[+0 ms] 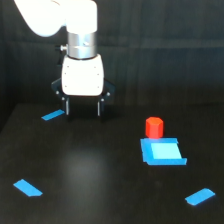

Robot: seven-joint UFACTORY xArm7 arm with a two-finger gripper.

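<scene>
At the upper left, above the dark table, hangs my white arm with its black gripper pointing down. Its two fingers stand apart, and nothing shows between them. On the right side of the table stands a small red block, some way to the right of the gripper and a little lower in the view. It is at the far edge of a light-blue square bordered with blue tape; from this angle I cannot tell whether it touches the tape.
Strips of blue tape lie at the far left, near left and near right. A dark curtain hangs behind. The table's middle is clear.
</scene>
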